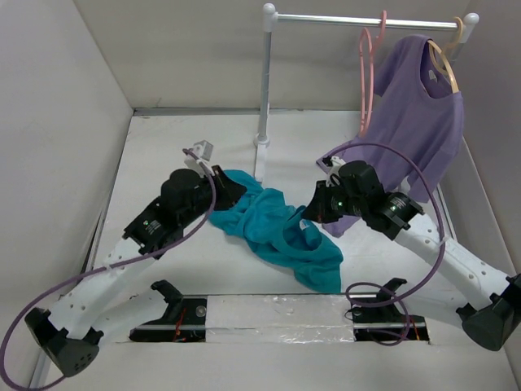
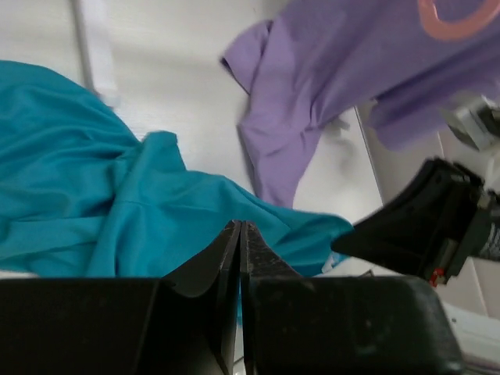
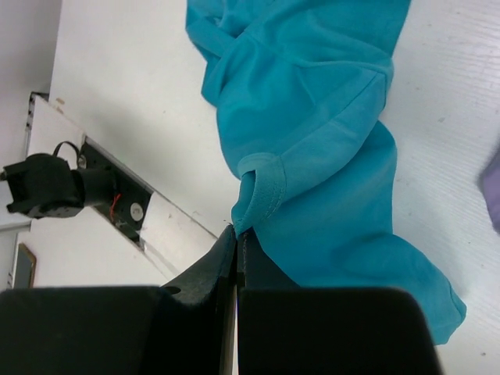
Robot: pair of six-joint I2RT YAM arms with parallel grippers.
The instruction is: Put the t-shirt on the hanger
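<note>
A teal t-shirt lies crumpled on the white floor between my arms. My left gripper is over its upper-left part; in the left wrist view its fingers are shut with nothing visible between them. My right gripper is shut at the shirt's right part, with a teal fold at its fingertips; whether the cloth is pinched between them is hard to tell. One pink hanger hangs on the rail, beside a purple t-shirt on a wooden hanger.
The rack's left post stands behind the teal shirt. The purple shirt drapes down to the floor at the right, next to the teal one. Bare floor is at the left, and walls bound both sides and the back.
</note>
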